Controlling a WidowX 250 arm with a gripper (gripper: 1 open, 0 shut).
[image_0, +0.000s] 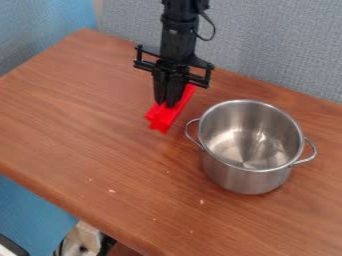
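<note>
A black arm reaches down from the top centre, its gripper low over the wooden table at a red elongated block. The gripper's fingers overlap the block's middle and hide part of it; whether they are closed on it I cannot tell. A steel pot with two wire handles stands to the right of the block, apart from it.
The wooden table is bare on the left and in the front. A grey padded wall runs behind it. Blue floor and some clutter show past the table's lower-left edge.
</note>
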